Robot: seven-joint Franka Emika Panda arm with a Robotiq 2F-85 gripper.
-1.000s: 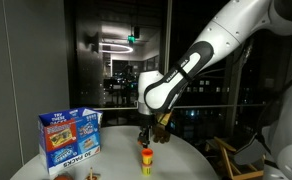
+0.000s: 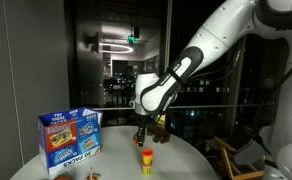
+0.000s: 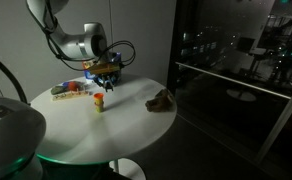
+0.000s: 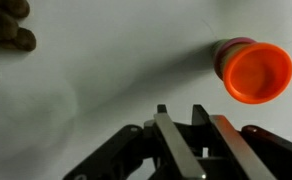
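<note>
A stack of toy cups or tubs with an orange-red top (image 2: pixel 146 153) stands upright on the round white table; its yellow lower part (image 3: pixel 99 107) shows in exterior view 2. From above, the wrist view has its orange rim (image 4: pixel 258 73) at the upper right. My gripper points down over the table, beside the stack and apart from it. Its two fingertips are near each other with a dark gap, and whether anything sits between them is too dark to make out. Small in both exterior views, the fingers show no clear detail.
A blue, red and white toy box (image 2: pixel 71 138) stands at the table's left in exterior view 1. A brown object (image 3: pixel 161 101) lies near the table's edge. Several coloured items sit on a tray (image 3: pixel 73 93) near the arm. The table's front (image 3: pixel 91 145) is clear.
The arm has shifted only slightly over the last second. The stack and the toy box have stayed in place.
</note>
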